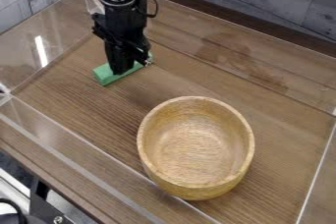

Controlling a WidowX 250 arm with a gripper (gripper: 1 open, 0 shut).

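Observation:
My black arm comes down from the top of the camera view, with its gripper point(121, 63) low over a green block point(108, 75) on the wooden table point(66, 120). The gripper looks shut, and its tips hide part of the block; I cannot tell if they touch it.
A large empty yellow bowl point(197, 154) stands at the lower right. The table to the left and right of the gripper is clear. A dark wooden edge runs along the back right.

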